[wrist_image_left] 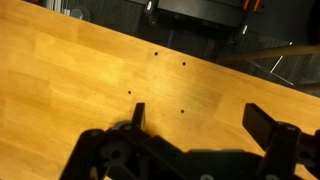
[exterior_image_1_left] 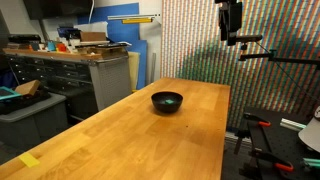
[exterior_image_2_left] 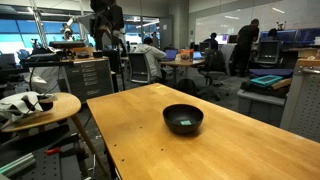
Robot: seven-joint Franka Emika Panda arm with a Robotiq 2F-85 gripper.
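Note:
A black bowl (exterior_image_1_left: 158, 105) rests upright on the wooden table, and a small greenish item (exterior_image_1_left: 169, 101) shows inside it. The second exterior view has the same bowl (exterior_image_2_left: 172, 124) near the middle of the tabletop, with the item (exterior_image_2_left: 186, 122) in its bottom. My gripper is open, its two black fingers wide apart with only bare tabletop beneath the gap. High above the table's end, the gripper (exterior_image_1_left: 231, 42) hangs well away from the bowl. The wrist view does not include the bowl.
Most of the wooden table (exterior_image_1_left: 105, 130) is bare. A yellow strip (exterior_image_1_left: 29, 159) lies at its near left end. Beyond the table stand a dark drawer cabinet (exterior_image_1_left: 55, 72) and a bench with a green-rimmed tray (exterior_image_2_left: 267, 80). Dark floor shows past the table edge.

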